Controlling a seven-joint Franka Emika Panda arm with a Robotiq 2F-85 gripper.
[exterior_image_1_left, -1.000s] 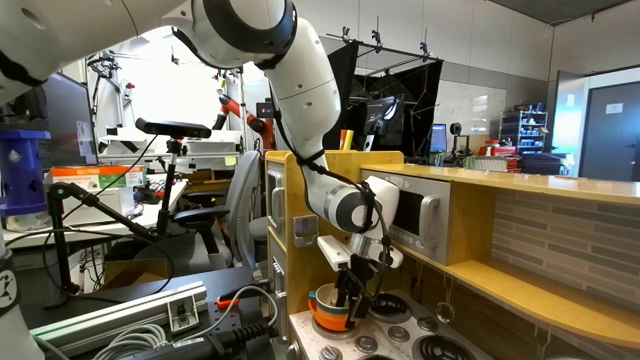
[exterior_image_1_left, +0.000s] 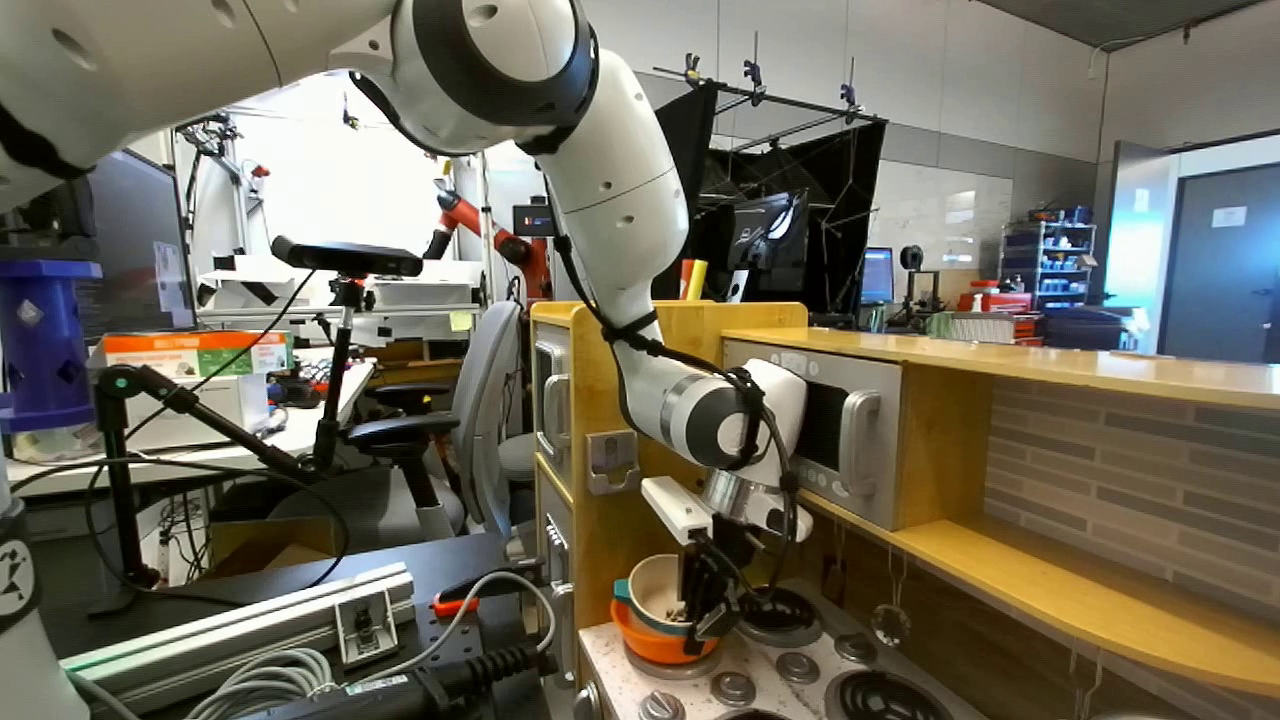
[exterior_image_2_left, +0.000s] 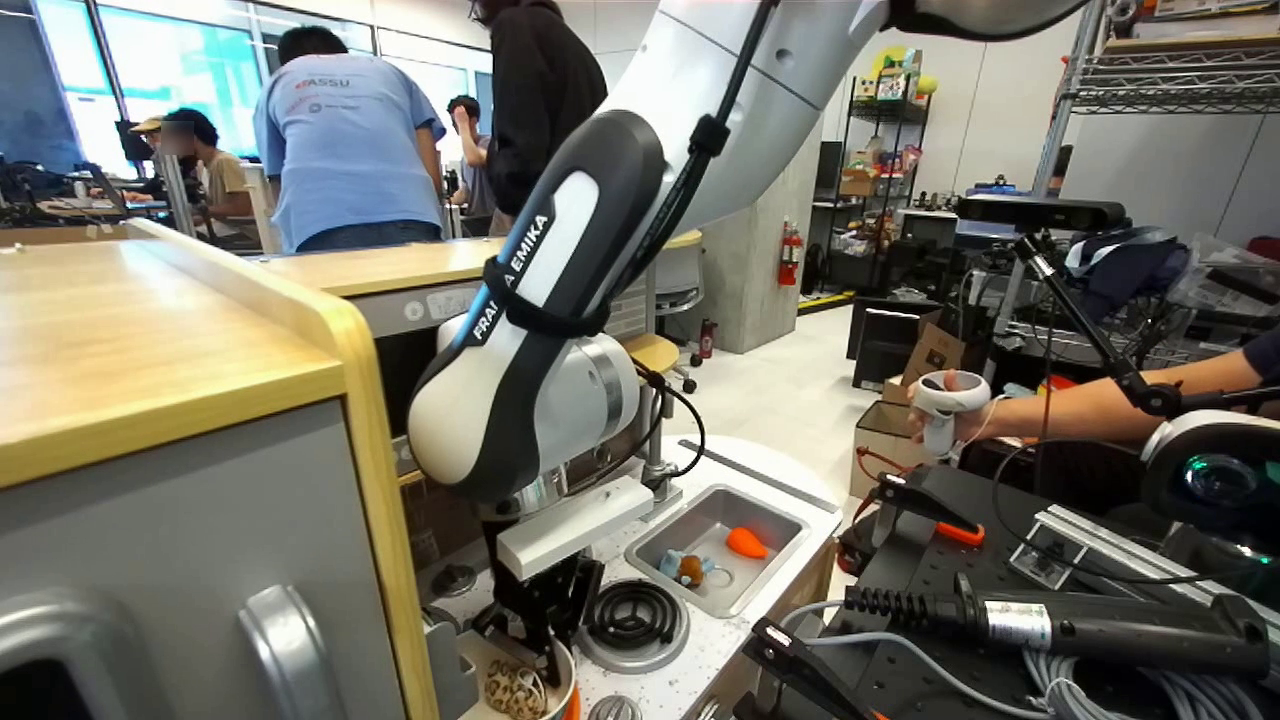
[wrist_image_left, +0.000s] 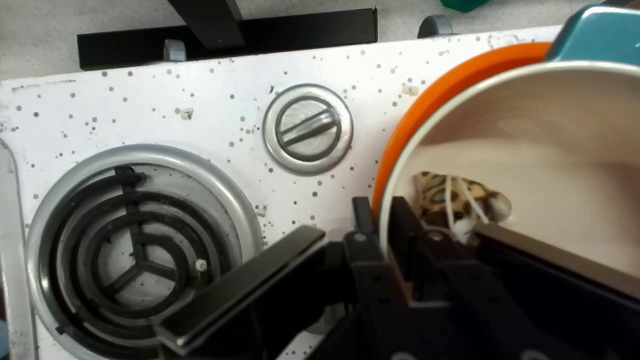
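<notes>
A cream-lined pot with a teal outside (exterior_image_1_left: 656, 588) stands partly out of an orange bowl (exterior_image_1_left: 657, 648) at the stove's left end. My gripper is shut on the pot's near rim, with one finger inside and the other outside the wall. Inside the pot lies a leopard-spotted toy (wrist_image_left: 459, 201), which also shows in exterior view 2. In the wrist view, a teal handle (wrist_image_left: 600, 36) juts from the far side of the pot (wrist_image_left: 558, 114), and an orange edge (wrist_image_left: 414, 114) curves around beneath.
Beside the bowl are a stove knob (wrist_image_left: 309, 129) and a black coil burner (wrist_image_left: 138, 252). A sink (exterior_image_2_left: 720, 528) holds an orange carrot-like toy (exterior_image_2_left: 746, 542) and a blue-brown toy (exterior_image_2_left: 686, 568). The wooden cabinet (exterior_image_1_left: 624, 528) rises close behind the pot.
The cream pot has risen in the orange bowl, showing more of its teal side, and looks tilted. The arm has shifted slightly to the right in exterior view 1.
</notes>
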